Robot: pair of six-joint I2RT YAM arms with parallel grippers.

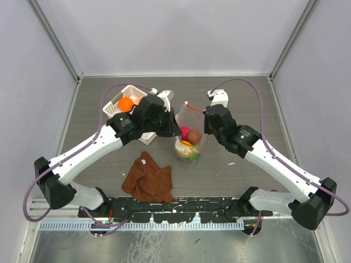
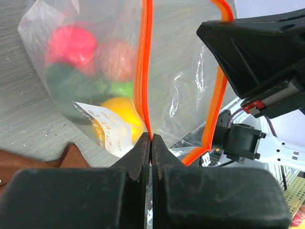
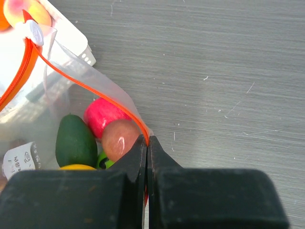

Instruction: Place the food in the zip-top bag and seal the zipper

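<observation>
The clear zip bag (image 1: 189,150) with orange zipper stands upright between my grippers, holding a red fruit, a brownish round fruit (image 3: 119,139), an avocado (image 3: 75,143), yellow and green pieces. My left gripper is shut at one zipper strip, with nothing thicker visible between its fingers. My right gripper is shut on the other edge of the bag's orange zipper (image 3: 95,89); the bag's mouth is spread.
A white basket (image 1: 112,107) with orange and peach fruit sits at back left. A brown cloth (image 1: 148,178) lies in front. The table's right side is clear.
</observation>
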